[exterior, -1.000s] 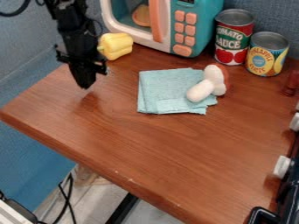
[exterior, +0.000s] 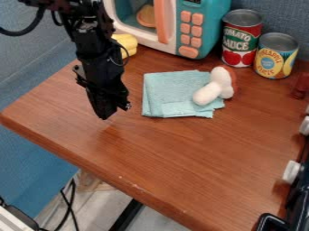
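Note:
The black robot gripper [exterior: 108, 103] hangs low over the left part of the wooden table [exterior: 157, 162], left of a folded light-blue cloth [exterior: 169, 95]; whether its fingers are open or shut is unclear. A white toy with rounded ends [exterior: 212, 88] lies on the cloth. A yellow object [exterior: 126, 45] sits behind the arm, partly hidden by it.
A teal toy microwave [exterior: 200, 18] stands at the back. A tomato can [exterior: 239, 41], a second can [exterior: 276, 56] and a small red object [exterior: 302, 86] are at the back right. Black equipment [exterior: 290, 194] lines the right edge. The front middle is clear.
The gripper has moved right and lower, toward the front, and now covers more of the yellow object. The other things stay where they were.

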